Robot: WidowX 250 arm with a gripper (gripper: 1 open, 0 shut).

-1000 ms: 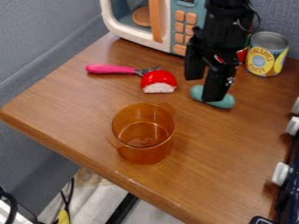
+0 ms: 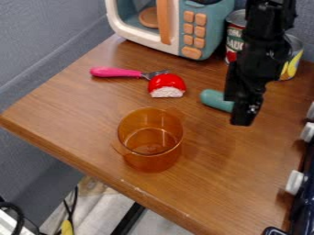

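My black gripper is low over the table at the right, just beside a teal cylindrical object and partly in front of its right end. Whether its fingers are open or shut, or hold that object, is unclear. An orange translucent pot stands at the front middle. Behind it lie a red and white piece and a pink-handled utensil.
A toy microwave stands at the back, with cans beside it, partly hidden by my arm. A dark appliance with white knobs lines the right edge. The table's left part is clear.
My gripper has moved rightward and down from over the teal object to its right end. The cans behind are differently covered by the arm. The pot has not moved.
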